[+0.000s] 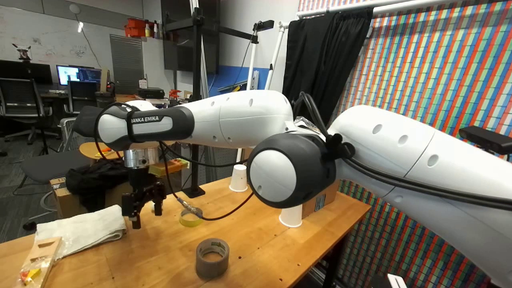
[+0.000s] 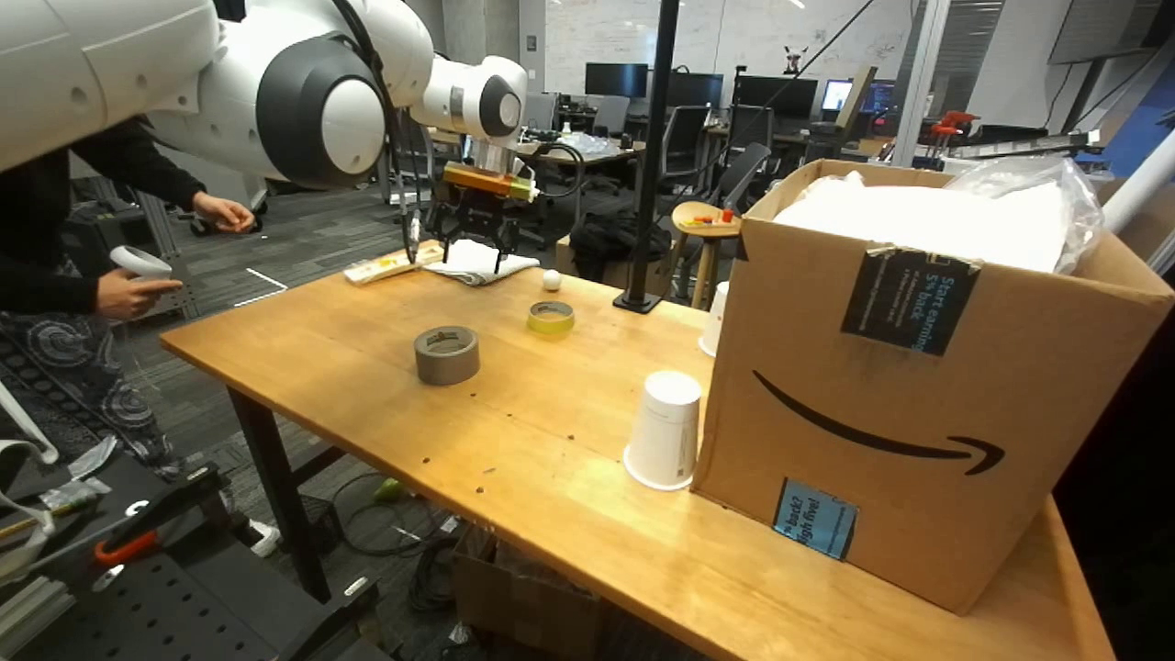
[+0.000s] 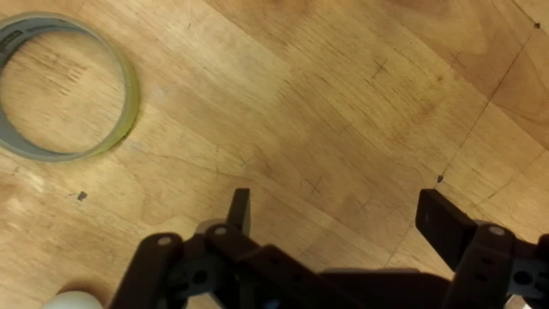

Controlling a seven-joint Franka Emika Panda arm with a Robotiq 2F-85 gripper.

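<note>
My gripper stands open above bare wood, its two fingers wide apart and nothing between them. In exterior view 1 the gripper (image 1: 145, 218) hangs beside the folded white cloth (image 1: 91, 230). A white ball (image 2: 552, 280) rests on the table near the cloth; its top edge (image 3: 72, 301) peeks into the wrist view at bottom left, outside the fingers. The yellowish tape ring (image 3: 128, 98) lies flat at the wrist view's upper left. Closer to the front edge is a wider grey tape roll (image 2: 447, 354).
Two upside-down white cups (image 2: 666, 424) stand near a large cardboard box (image 2: 881, 441). A black post (image 1: 195, 144) rises from the far edge. A wooden tray (image 1: 44, 254) lies by the cloth. Much of the table's middle (image 2: 518, 402) is clear. A person (image 2: 66, 253) stands to the left of the table.
</note>
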